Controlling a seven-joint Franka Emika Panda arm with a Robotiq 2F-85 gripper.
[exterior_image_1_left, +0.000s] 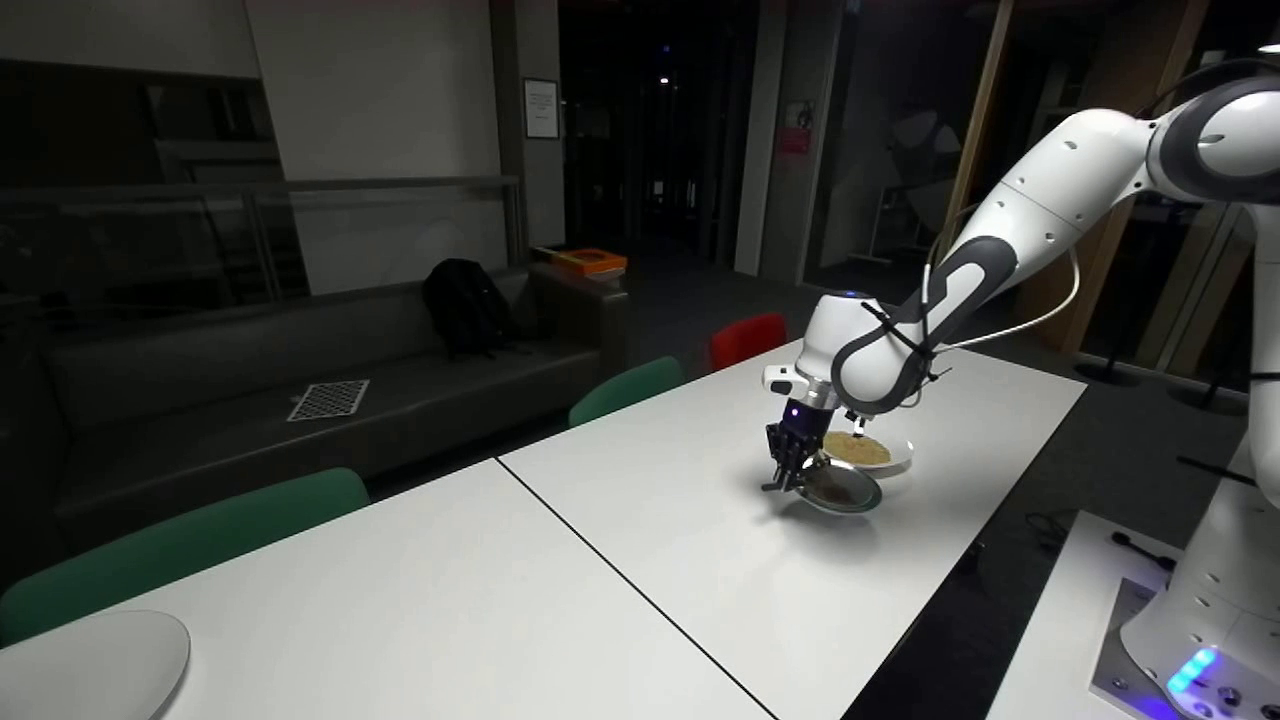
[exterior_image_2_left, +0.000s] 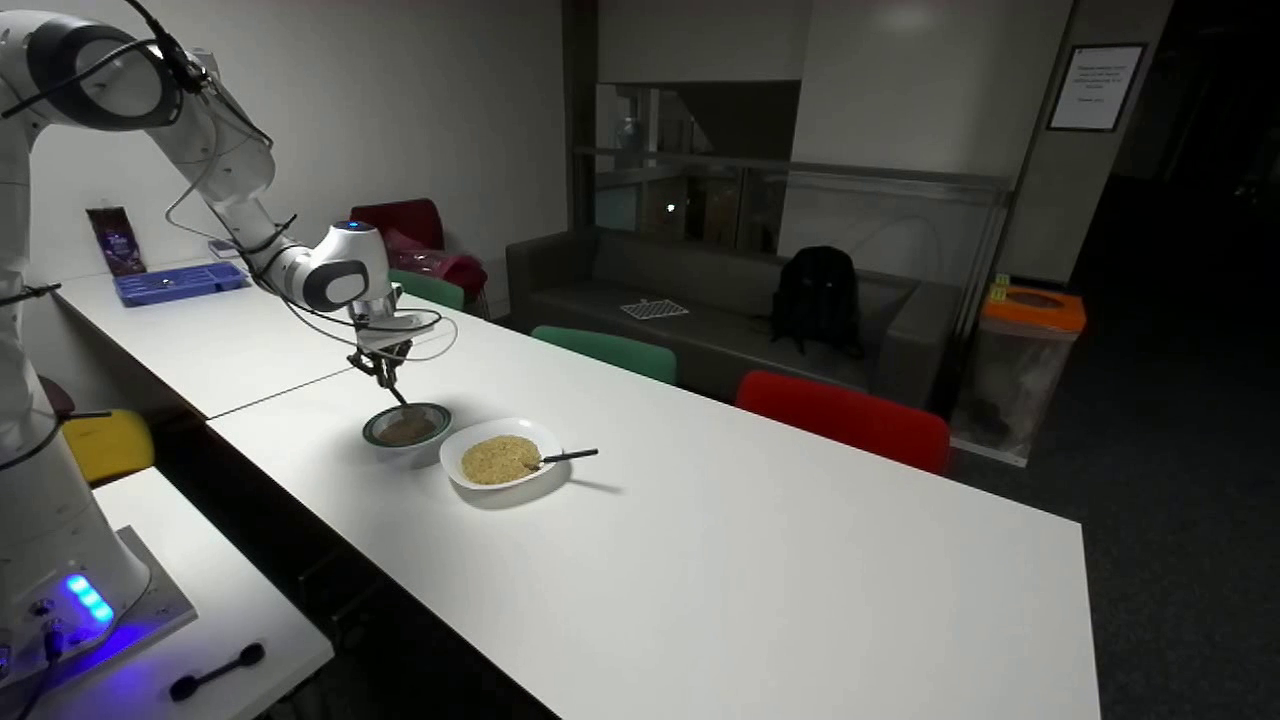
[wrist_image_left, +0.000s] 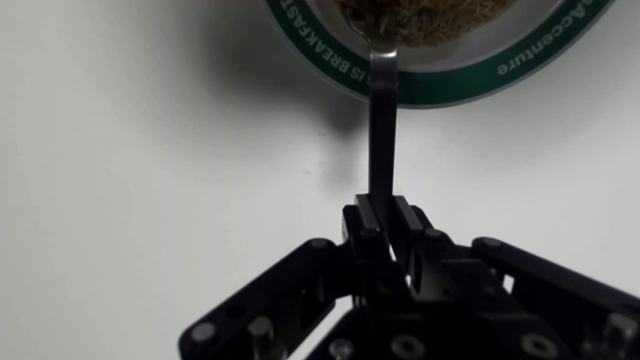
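Note:
In the wrist view my gripper is shut on the dark handle of a spoon (wrist_image_left: 382, 132). The spoon's metal end reaches over the green-rimmed bowl's rim (wrist_image_left: 450, 89) into brownish grains (wrist_image_left: 438, 21); its tip is hidden among them. In exterior view 2 the green-rimmed bowl (exterior_image_2_left: 381, 439) stands on the table, with my gripper (exterior_image_2_left: 392, 382) above its far edge. Close beside it is a white dish (exterior_image_2_left: 510, 426) of yellowish grains (exterior_image_2_left: 498, 460), with another dark-handled utensil (exterior_image_2_left: 570, 455) leaning over its rim.
The white table (exterior_image_2_left: 780, 552) is clear to the right of the dish in exterior view 2. A blue tray (exterior_image_2_left: 180, 284) sits at that view's far left. In exterior view 1 a white round item (exterior_image_1_left: 96, 666) lies at the near left corner.

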